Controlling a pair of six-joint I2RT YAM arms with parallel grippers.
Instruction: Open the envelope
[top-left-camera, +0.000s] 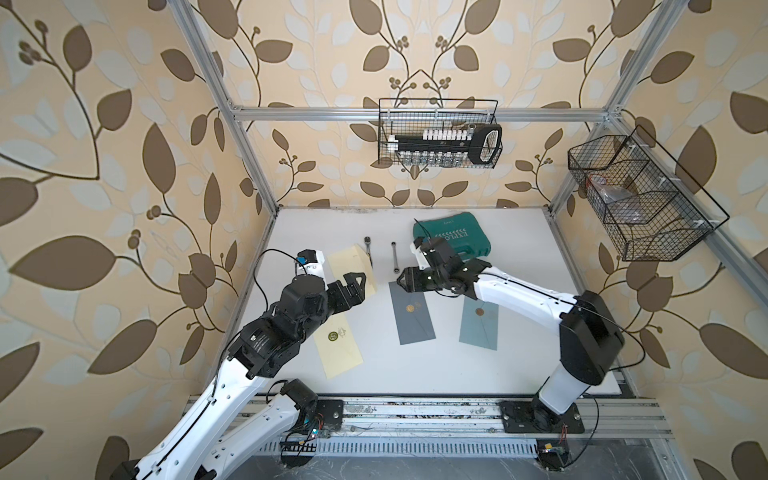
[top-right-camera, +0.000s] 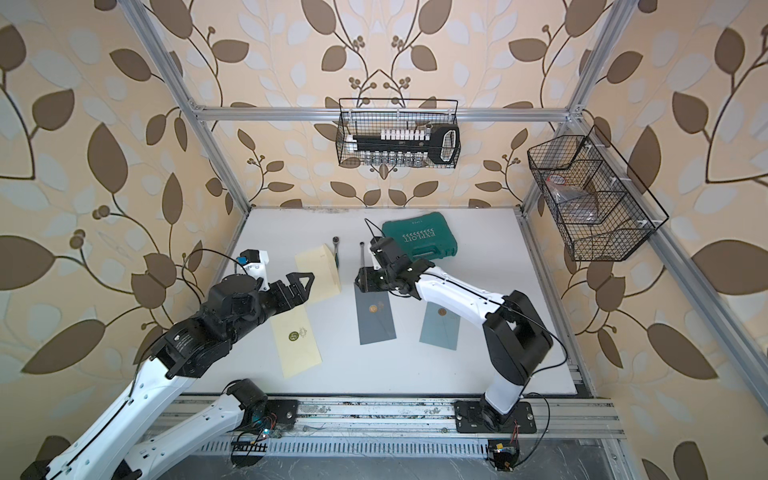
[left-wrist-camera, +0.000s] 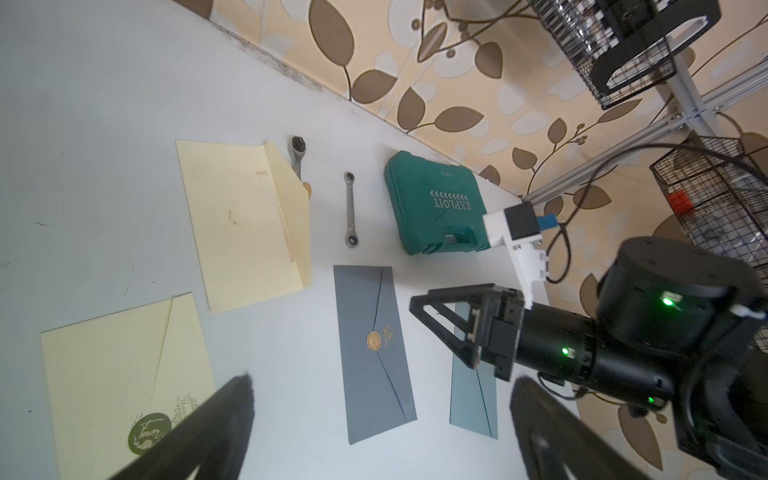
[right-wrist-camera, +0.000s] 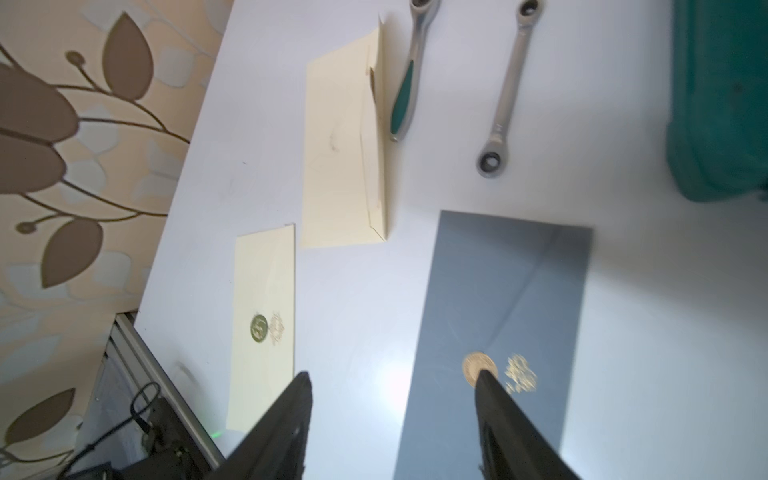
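Note:
In the left wrist view the far cream envelope (left-wrist-camera: 240, 228) lies flat, its flap (left-wrist-camera: 292, 204) lifted along the right side. A nearer cream envelope (left-wrist-camera: 100, 368) with a green seal lies shut. A shut grey envelope (left-wrist-camera: 364, 300) bears a gold seal, and a blue-green one (left-wrist-camera: 472, 408) lies beyond, partly behind the right arm. My left gripper (top-left-camera: 357, 286) is open above the cream envelopes, empty. My right gripper hovers over the grey envelope's area; its fingers stand apart with nothing between them.
Two wrenches, one with a green handle (right-wrist-camera: 406, 100) and one plain (right-wrist-camera: 509, 88), lie right of the lifted flap. A green case (top-left-camera: 453, 233) sits at the back. Wire baskets hang on the frame. The front of the table has envelopes on it.

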